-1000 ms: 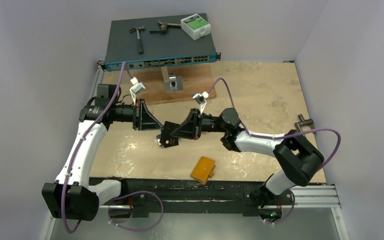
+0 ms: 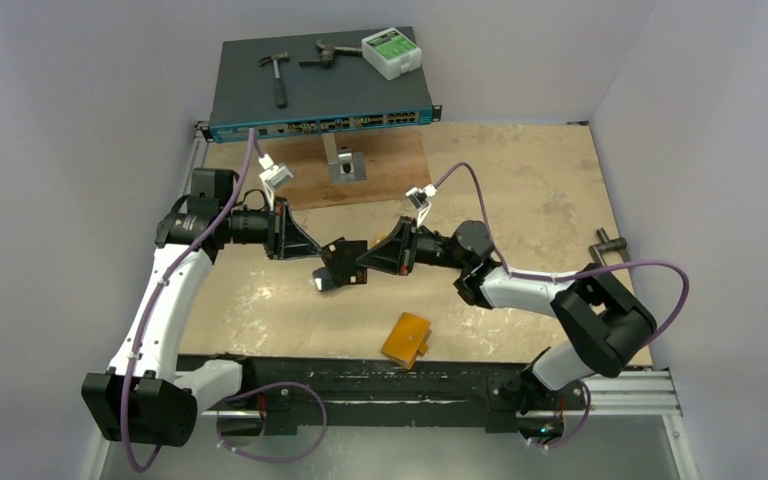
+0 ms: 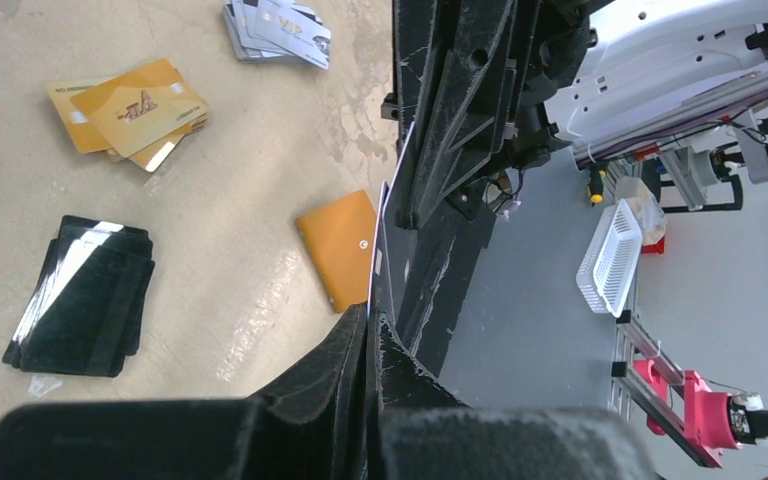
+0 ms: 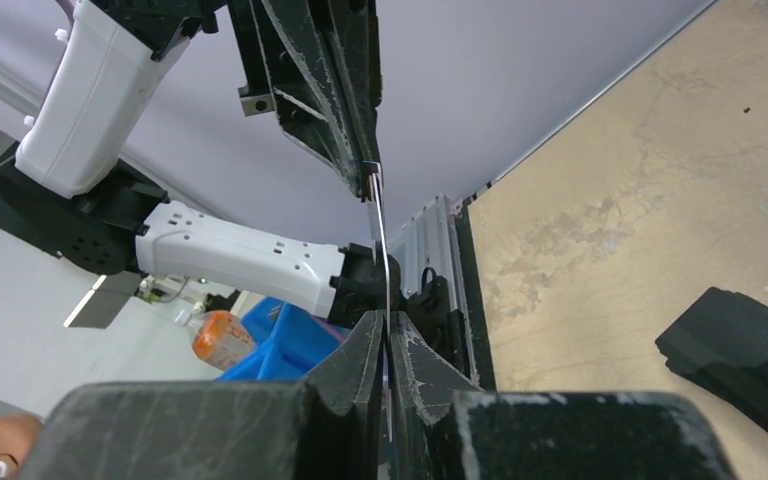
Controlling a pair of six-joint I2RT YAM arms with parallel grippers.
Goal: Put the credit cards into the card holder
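Between my grippers hangs a flat, dark, card-like bundle [image 2: 345, 264], seemingly two overlapping pieces; whether one lies inside the other I cannot tell. My left gripper [image 2: 319, 252] is shut on its left side and my right gripper [image 2: 361, 263] on its right. Both wrist views show it nearly edge-on as a thin strip. On the table lie a black card stack [image 3: 80, 300], gold cards [image 3: 132, 108] and silver cards [image 3: 278, 30]. An orange, flat, wallet-like piece [image 2: 407, 339] [image 3: 340, 250] rests near the front edge.
At the back stands a dark rack unit [image 2: 310, 90] bearing hammers [image 2: 279, 80] and a white box [image 2: 392, 52]. More dark tools [image 2: 610, 246] lie at the right wall. Bare table [image 2: 520, 190] stretches behind my right arm.
My right gripper has shifted a little to the right, and the right part of the dark bundle reaches farther right with it. The left arm has hardly moved.
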